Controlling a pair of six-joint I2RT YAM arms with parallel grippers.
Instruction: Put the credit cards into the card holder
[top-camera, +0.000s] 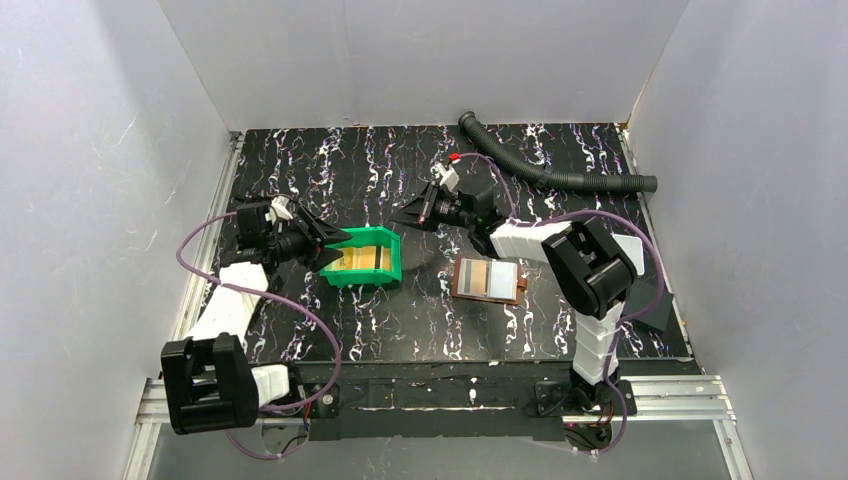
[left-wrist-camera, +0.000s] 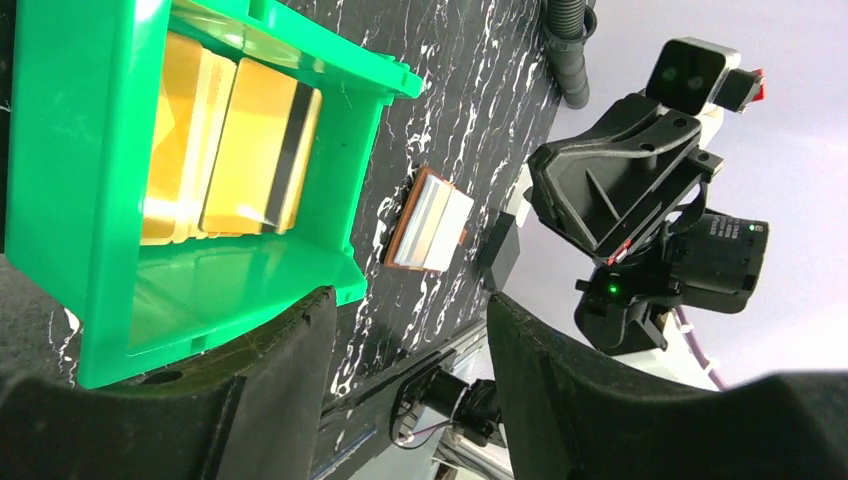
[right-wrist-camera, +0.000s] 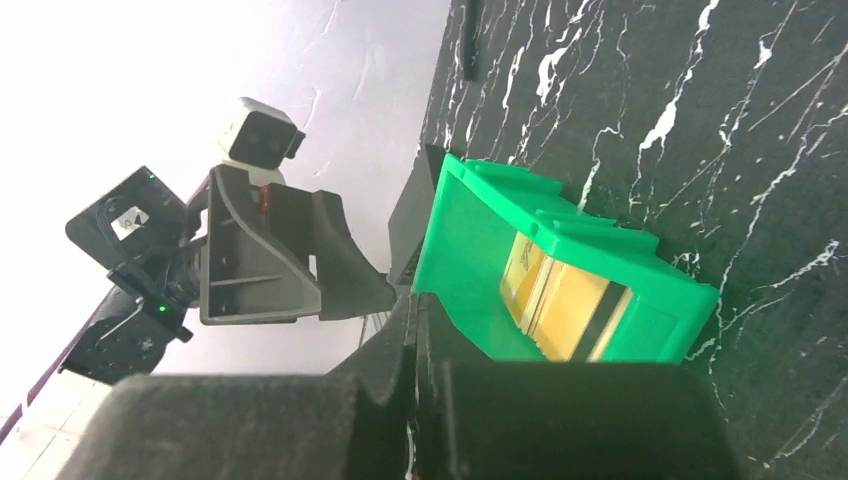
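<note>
Several gold cards (left-wrist-camera: 250, 150), one with a dark stripe, lie inside a green bin (top-camera: 396, 260). A brown card holder (top-camera: 488, 280) rests on the table to the right of the bin, with pale and striped cards or pockets showing. At the bin's left end, my left gripper (top-camera: 343, 247) has its fingers spread; in the left wrist view nothing shows between its fingertips. My right gripper (top-camera: 396, 219) hovers by the bin's far right corner. Its fingertips (right-wrist-camera: 408, 325) are together in the right wrist view, with no card visible between them.
A black corrugated hose (top-camera: 560, 178) runs along the back right of the table. At the right edge lie a white flat piece (top-camera: 629, 250) and a dark sheet (top-camera: 652, 307). Bare table surrounds the card holder's front.
</note>
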